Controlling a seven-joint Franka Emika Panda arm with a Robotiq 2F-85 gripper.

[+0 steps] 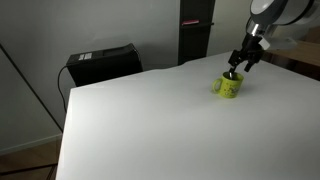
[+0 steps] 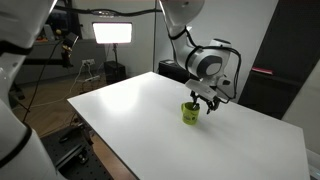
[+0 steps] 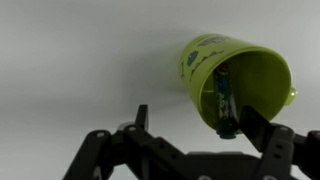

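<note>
A yellow-green mug (image 1: 231,87) with printed marks on its side stands upright on the white table, its handle to the left in exterior view 1. Inside it leans a dark, slim object (image 3: 226,95), perhaps a marker, with its black end near the rim. My gripper is open above the mug, its fingers well apart. In the wrist view one finger is over bare table left of the mug; the other overlaps the mug's opening near the dark object's end. Whether that finger touches either is unclear. In exterior view 2 the gripper (image 2: 210,99) is just over the mug (image 2: 190,113).
The white table (image 1: 150,125) is bare across its middle and left side. A black box-shaped device (image 1: 91,67) stands at the far left edge in exterior view 1, and a dark panel (image 1: 195,28) rises behind the table.
</note>
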